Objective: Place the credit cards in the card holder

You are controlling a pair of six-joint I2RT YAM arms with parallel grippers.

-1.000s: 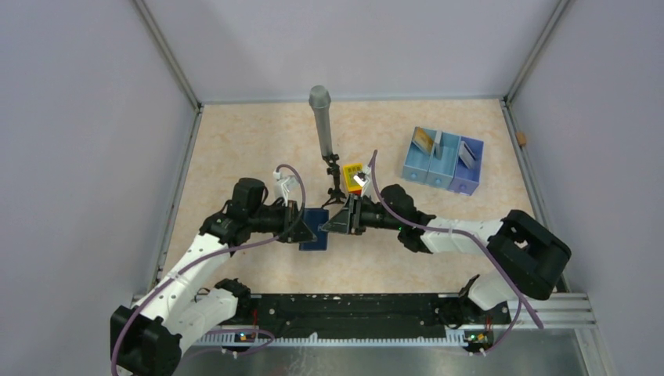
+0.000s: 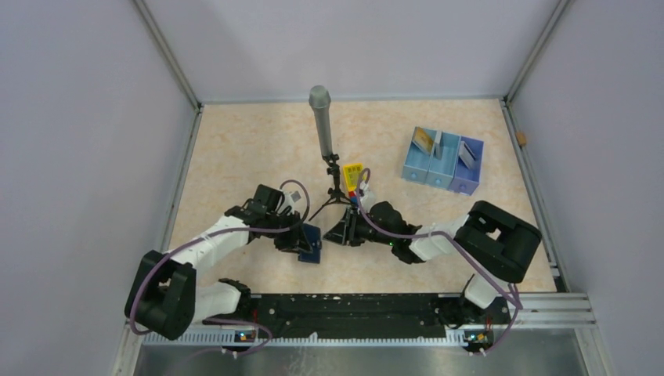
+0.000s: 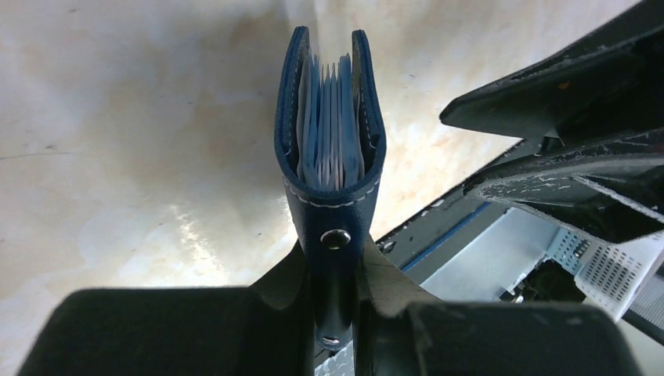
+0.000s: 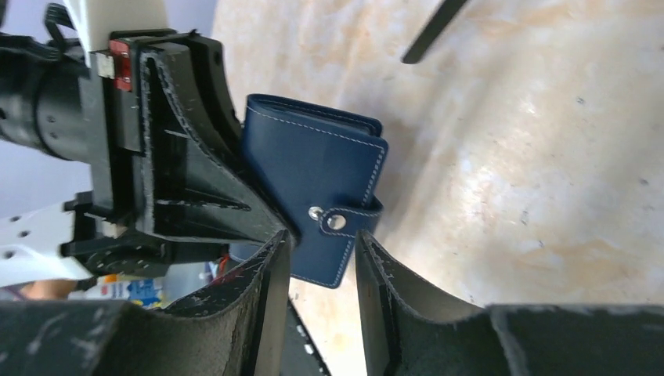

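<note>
The dark blue card holder (image 2: 312,244) stands low over the front middle of the table, my left gripper shut on its spine side. In the left wrist view its mouth faces up between two covers, with thin clear sleeves (image 3: 333,133) inside; whether they contain cards cannot be told. My right gripper is part open and empty, its fingertips apart from the holder, which shows beyond the gap. At the back right, several cards, among them an orange one (image 2: 424,140) and a grey one (image 2: 467,156), lean in the compartments of a blue box (image 2: 416,164).
A dark stand with a grey pole (image 2: 322,125) rises behind the two grippers. Beside its base lies a yellow item (image 2: 352,174). The table's left and back-left areas are bare.
Both grippers have shifted toward the table's front edge, the holder moving along and tilting slightly. My right gripper, earlier at the holder's right edge, now stands a little apart from it.
</note>
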